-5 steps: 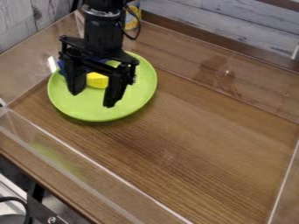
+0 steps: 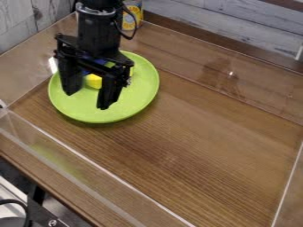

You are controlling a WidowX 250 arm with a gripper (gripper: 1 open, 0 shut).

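Note:
A black gripper (image 2: 92, 78) hangs over a bright green plate (image 2: 130, 105) at the upper left of the camera view, its two fingers apart. A yellow object (image 2: 95, 82) lies on the plate behind the gripper and is mostly hidden by it; whether it is between the fingers is hard to tell.
A yellow item (image 2: 133, 14) stands at the top edge behind the arm. The wooden surface (image 2: 201, 151) is clear to the right and front. A grey wall is at the back, and black cables show at the lower left.
The gripper has shifted slightly left and now uncovers the right end of the yellow object on the plate. The plate has not visibly moved.

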